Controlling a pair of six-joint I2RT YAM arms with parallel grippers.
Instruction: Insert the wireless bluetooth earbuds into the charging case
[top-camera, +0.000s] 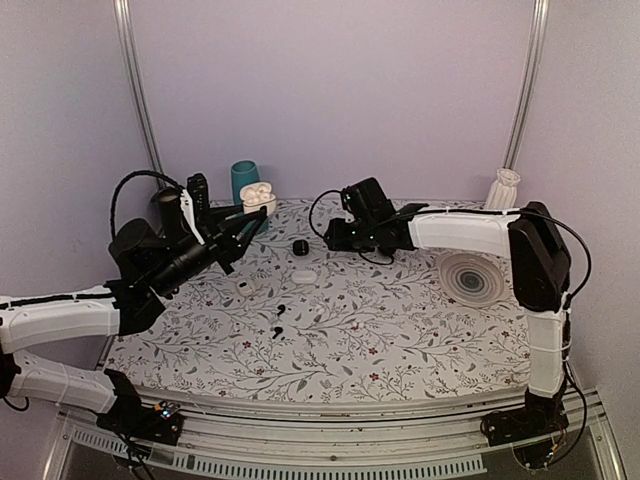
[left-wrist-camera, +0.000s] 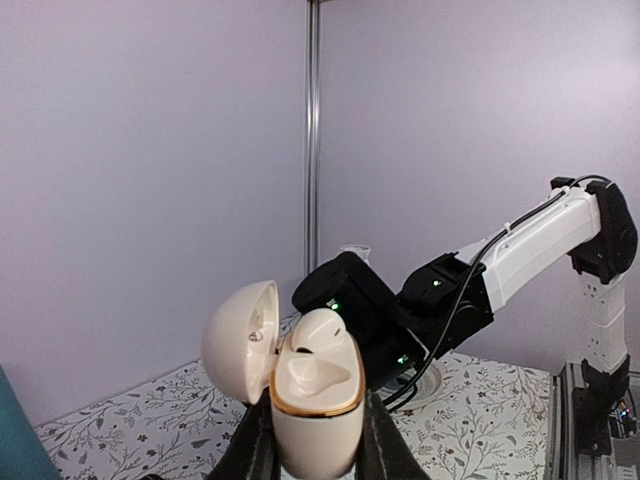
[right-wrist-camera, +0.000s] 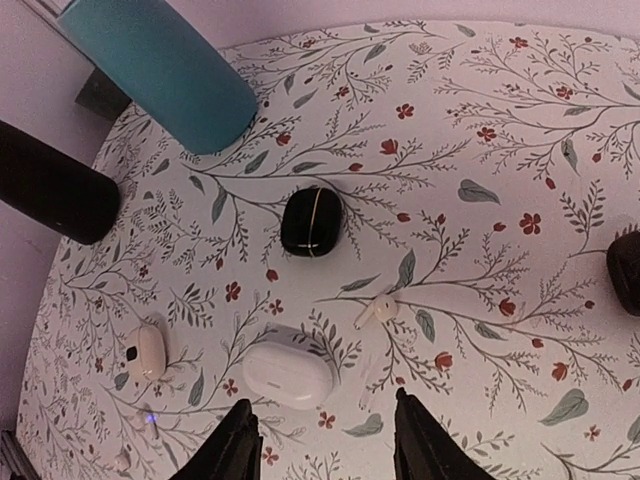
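Observation:
My left gripper (top-camera: 250, 218) is raised at the left, shut on the white charging case (left-wrist-camera: 318, 420), whose lid (left-wrist-camera: 235, 340) is flipped open. My right gripper (top-camera: 335, 240) is open over the back middle of the table, its fingers pointing down with nothing visible between them. Below it in the right wrist view lie a white oblong case (right-wrist-camera: 285, 375), a black rounded case (right-wrist-camera: 310, 220) and small pale pieces (right-wrist-camera: 385, 308). Two small black earbud-like pieces (top-camera: 280, 309) lie near the table's middle in the top view.
A teal cup (right-wrist-camera: 170, 75) and a dark cylinder (right-wrist-camera: 45, 185) stand at the back left. A grey ringed dish (top-camera: 470, 280) and a white vase (top-camera: 503, 190) are at the right. The front middle of the table is clear.

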